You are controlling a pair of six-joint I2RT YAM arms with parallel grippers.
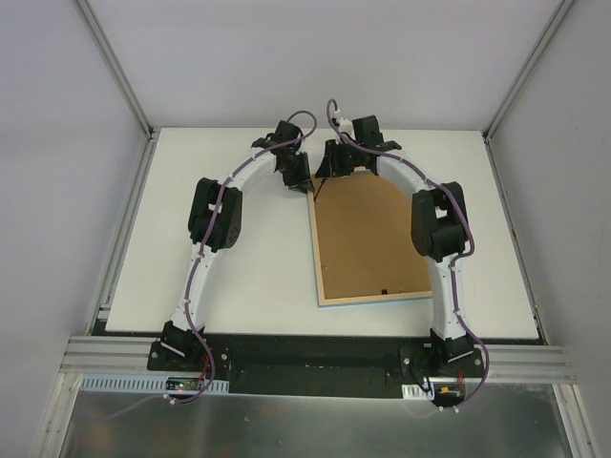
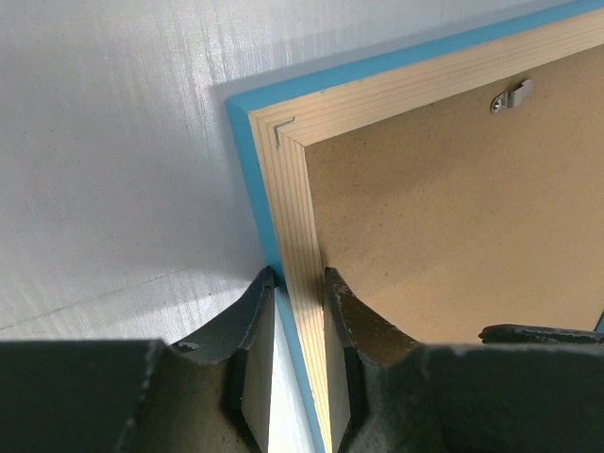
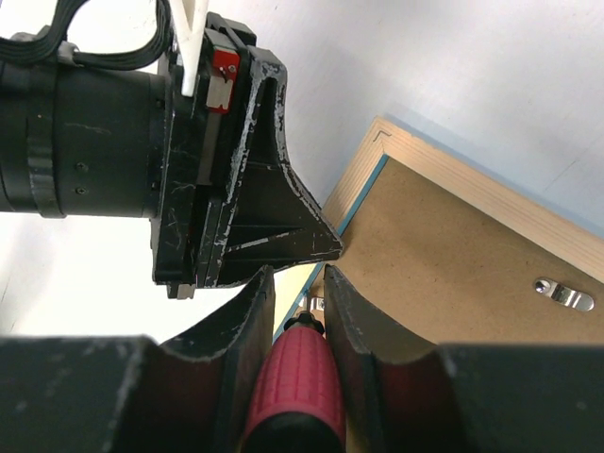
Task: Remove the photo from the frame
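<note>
The picture frame (image 1: 319, 258) lies face down, its pale wood rim with a blue outer edge around a brown backing board (image 1: 372, 234). My left gripper is shut across one side of that rim, near a corner. In the right wrist view, my right gripper is shut on a screwdriver (image 3: 300, 373) with a red and black handle. Its tool reaches down over the board's edge, close to a small metal clip (image 3: 316, 303); whether they touch is hidden. Another clip (image 3: 564, 293) sits on the board farther along.
The left gripper's black body (image 3: 255, 217) stands right beside my right gripper, with little room between them. The white table (image 1: 210, 286) is bare to the left of the frame. A dark clip (image 1: 385, 291) shows near the rim's front side.
</note>
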